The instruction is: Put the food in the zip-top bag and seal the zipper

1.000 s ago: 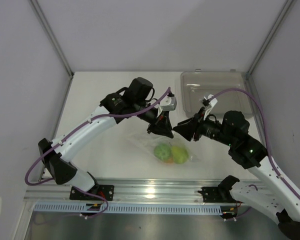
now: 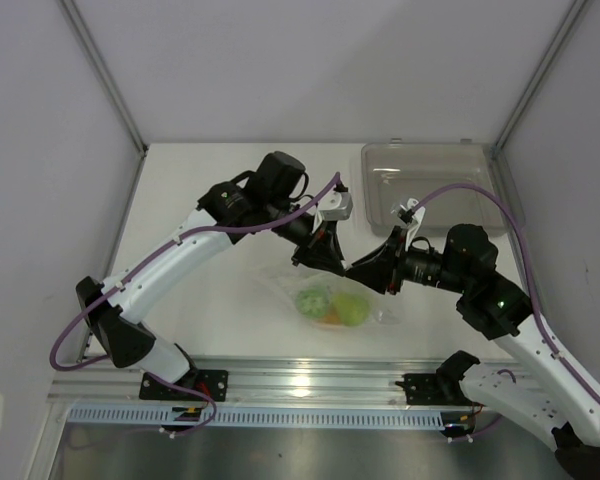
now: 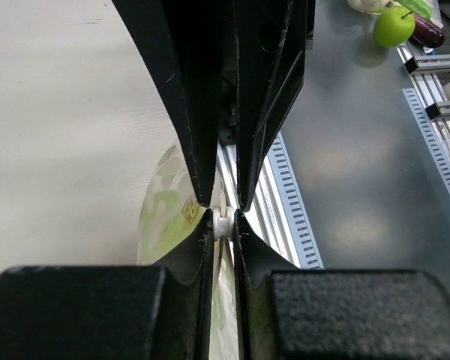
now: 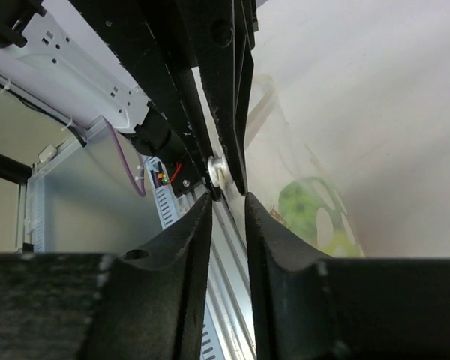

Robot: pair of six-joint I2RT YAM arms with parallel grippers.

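Note:
The clear zip top bag (image 2: 280,285) hangs below the grippers in the top view, with green food (image 2: 313,302), a yellow-green piece (image 2: 351,308) and some orange inside. My left gripper is shut at the bag's top edge, with the small white zipper slider (image 3: 223,224) between its fingertips. The right gripper meets it tip to tip; its fingers stand part open around the edge of the bag, right beside the slider (image 4: 220,172). No grip by the right fingers on the bag shows.
A grey tray (image 2: 372,175) stands at the back right. A green apple (image 3: 394,27) and a dark eggplant (image 3: 427,34) lie beyond the front rail in the left wrist view. White table (image 2: 195,300) is clear on the left.
The right gripper shifted slightly toward the front, against the left gripper's tips. The food in the bag swung slightly left. The left arm barely moved.

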